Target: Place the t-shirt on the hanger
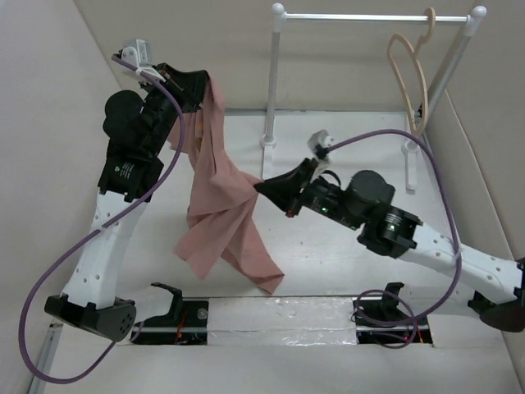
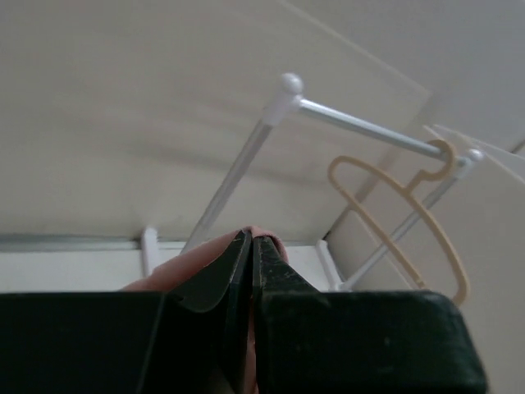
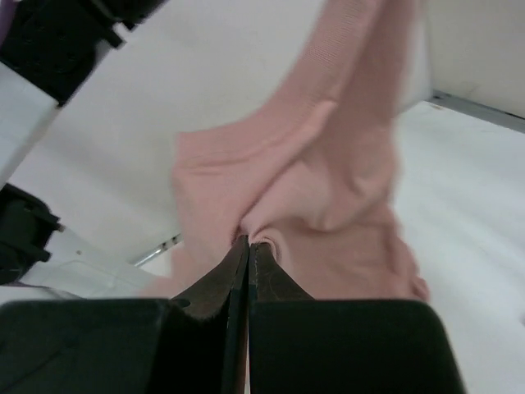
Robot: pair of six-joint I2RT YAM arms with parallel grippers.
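The pink T-shirt (image 1: 217, 213) hangs bunched between my grippers, its lower end near the front of the white floor. My left gripper (image 1: 201, 82), raised at the back left, is shut on its top; a pink fold (image 2: 197, 263) shows at those fingertips in the left wrist view. My right gripper (image 1: 261, 187), lower and at the centre, is shut on a fold at the shirt's middle. The beige hanger (image 1: 398, 70) hangs at the right end of the rail, empty.
A white rack with a metal rail (image 1: 361, 18) stands at the back right, walls close around it. The floor (image 1: 344, 148) beneath the rail is clear.
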